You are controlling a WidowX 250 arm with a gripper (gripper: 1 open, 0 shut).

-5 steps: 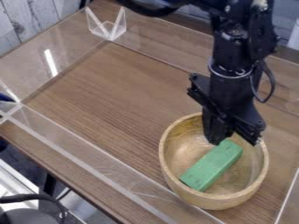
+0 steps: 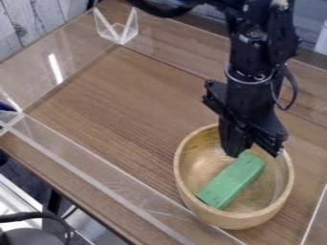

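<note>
My black gripper [image 2: 239,142] points down over the back rim of a round tan bowl [image 2: 193,193]. A green rectangular block [image 2: 230,183] lies diagonally inside the bowl, just in front of the fingertips. The gripper looks shut, and I see nothing held in it; the tips are dark and partly hidden by the gripper body.
The wooden table [image 2: 121,96] is clear to the left and behind. A clear plastic holder [image 2: 117,29] stands at the back left. Clear strips run along the near-left and right edges, and a black cable lies at the lower left.
The gripper has shifted very slightly; the bowl and green block look unmoved.
</note>
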